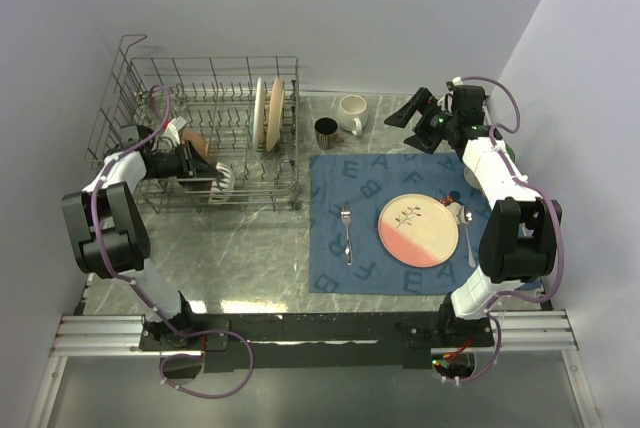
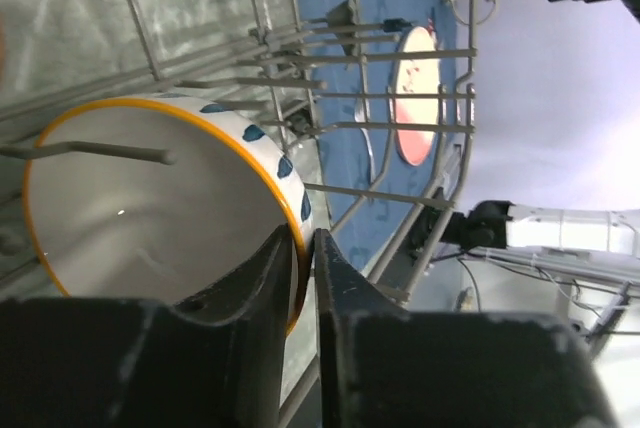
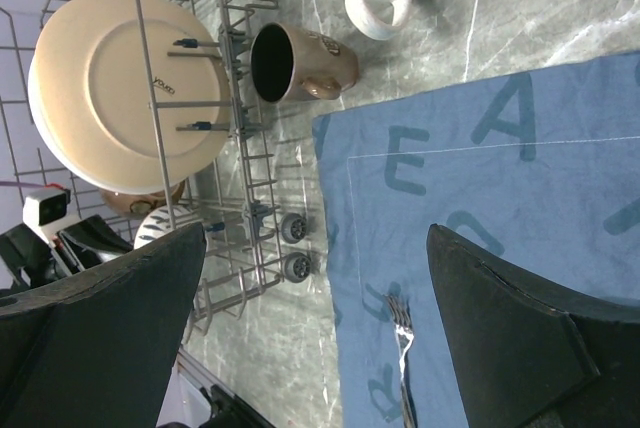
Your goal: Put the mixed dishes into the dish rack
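Note:
A white bowl with an orange rim and dark marks outside (image 2: 170, 198) sits tilted among the tines at the rack's front. At its rim is my left gripper, fingertips close together with the rim between them; whether they press on it is unclear. From above, the striped bowl side (image 1: 223, 184) shows beside that gripper. A brown dish (image 1: 196, 142) is partly hidden behind the left arm. Two plates, one white (image 1: 259, 113) and one cream (image 1: 274, 116), stand upright in the dish rack (image 1: 225, 60). Empty and open, my right gripper hovers above the mat's far side.
A brown mug (image 1: 326, 132) and a white mug (image 1: 352, 114) stand right of the rack. On the blue mat (image 1: 330, 188) lie a fork (image 1: 347, 233), a cream-and-pink plate (image 1: 418, 230) and a spoon (image 1: 467, 236). The counter before the rack is clear.

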